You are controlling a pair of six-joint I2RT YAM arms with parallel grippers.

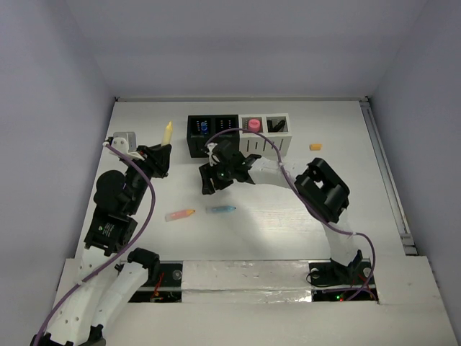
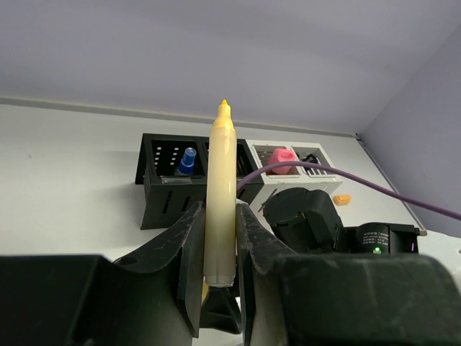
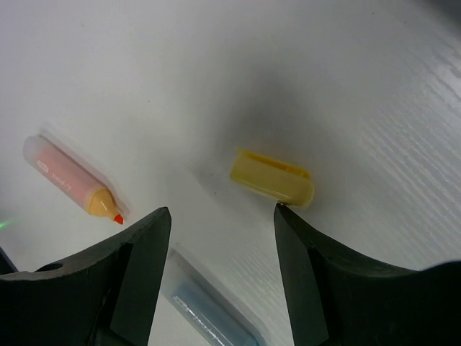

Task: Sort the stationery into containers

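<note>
A yellow marker (image 2: 220, 194) stands upright in my left gripper (image 1: 157, 153), which is shut on it at the table's left. My right gripper hangs open, low over the table in front of the containers. A small yellow piece (image 3: 270, 180) lies just beyond its fingers. A pink marker (image 1: 178, 214) and a blue one (image 1: 220, 209) lie on the front table. The black container (image 1: 198, 144) holds a blue item; the white container (image 1: 263, 145) holds a pink item (image 1: 253, 124) and a dark item (image 1: 276, 125).
A small orange block (image 1: 315, 146) lies right of the white container. The right arm with its purple cable stretches across the middle-right of the table. The back corners and right side are mostly clear.
</note>
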